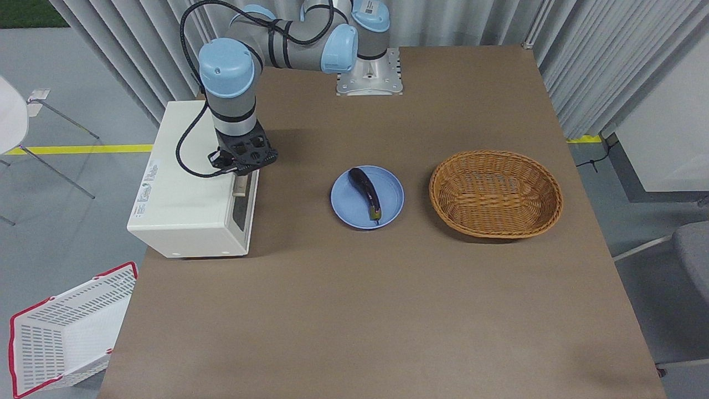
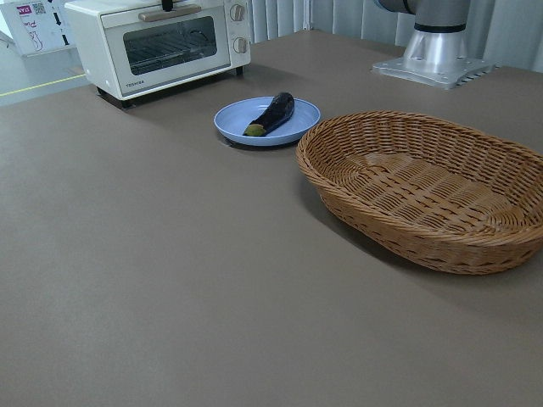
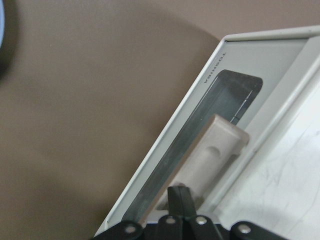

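A white toaster oven point(image 1: 183, 199) stands on the left of the table, its door upright. My gripper point(image 1: 243, 159) is at the top of the door side, by the light handle point(image 3: 210, 155). In the wrist view its black fingertips reach the handle's near end; whether they touch or hold it I cannot tell. A dark eggplant point(image 1: 364, 189) lies on a blue plate point(image 1: 389, 199) right of the oven.
A brown wicker basket point(image 1: 496, 193) sits right of the plate. The near part of the table point(image 1: 379, 312) is clear. The robot's base plate point(image 1: 369, 83) is at the back edge.
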